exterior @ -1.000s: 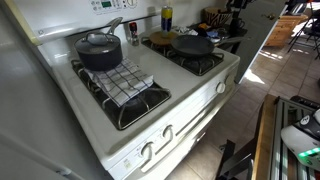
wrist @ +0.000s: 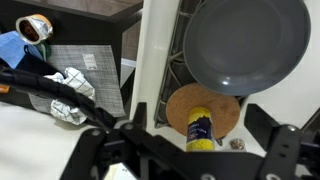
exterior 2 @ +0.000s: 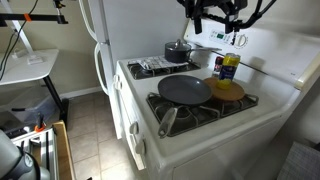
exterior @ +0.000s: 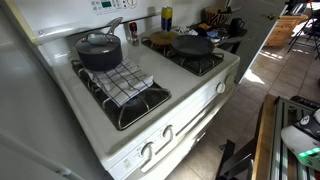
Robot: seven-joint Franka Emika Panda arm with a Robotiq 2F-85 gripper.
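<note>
My gripper stands open in the wrist view, its dark fingers wide apart with nothing held between them. Below the gap is a yellow bottle with a blue label, on a round brown board. A dark frying pan lies beside the board. In exterior view 2 the gripper hangs from the top edge, above stove level. There the bottle stands upright on the board, behind the pan.
A lidded dark pot and a striped towel occupy the stove's other burner area. A small jar stands near the bottle. Past the stove's front edge lies open floor.
In exterior view 1, the dark arm parts at the upper right have risen, and little of them remains in frame. The pan, bottle, pot and towel keep their places.
</note>
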